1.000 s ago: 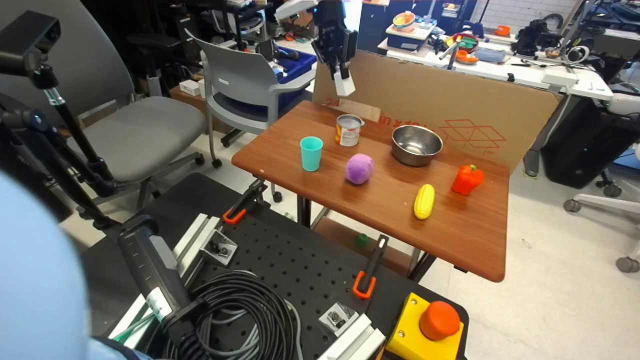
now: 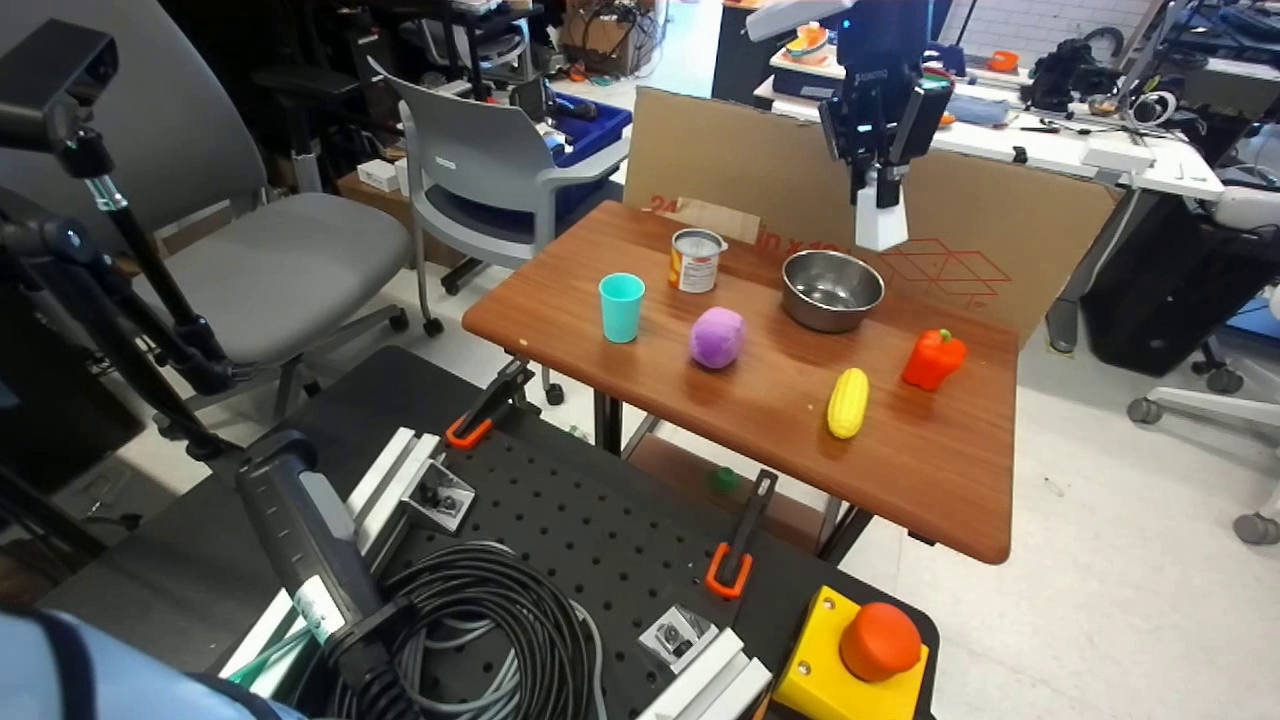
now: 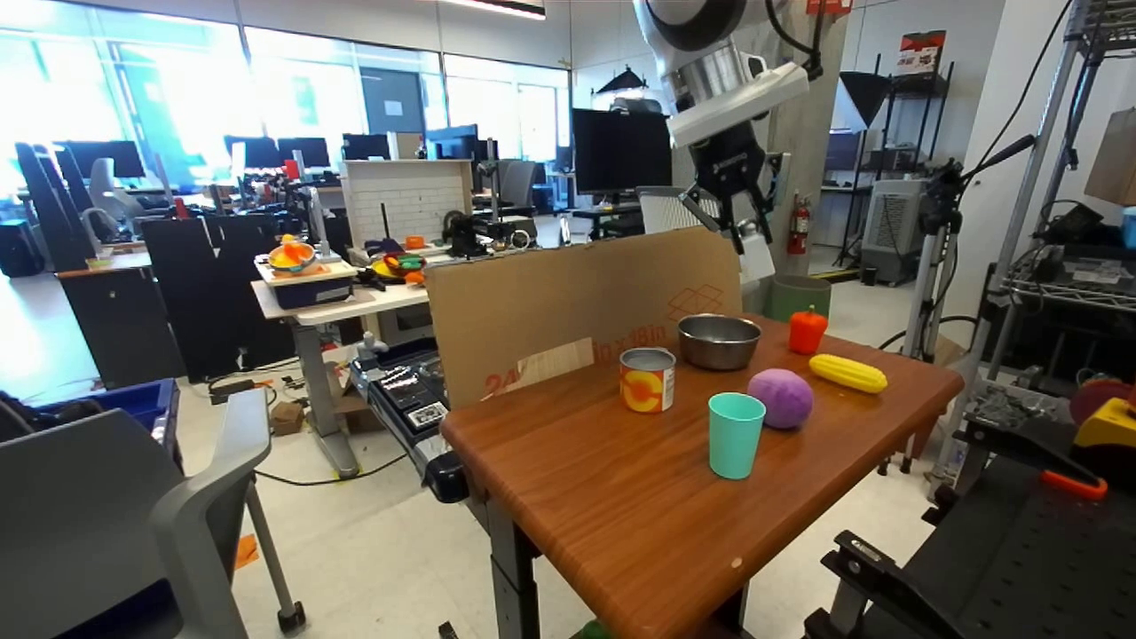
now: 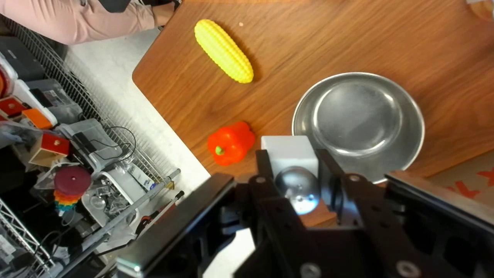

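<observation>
My gripper (image 2: 884, 180) is shut on a white block-like object (image 2: 882, 228) and holds it above the table's back edge. In the wrist view a round, shiny metal end (image 4: 297, 185) of this object shows between the fingers. The white body (image 4: 288, 149) points down toward the table, its far end overlapping the bowl's rim in that view. A steel bowl (image 4: 359, 118) stands empty on the table; a red pepper (image 4: 231, 143) lies to its left there. In exterior view 2 the white object (image 3: 756, 259) hangs clear of the tabletop.
On the table stand a yellow corn cob (image 2: 847, 403), a purple ball (image 2: 717, 338), a teal cup (image 2: 621, 310) and an open can (image 2: 695, 264). A cardboard sheet (image 2: 768, 156) rises along the back edge. The table's front left is free.
The arm has swung right in exterior view 1, from behind the can to behind the bowl, carrying the white object along. The things on the table have stayed put.
</observation>
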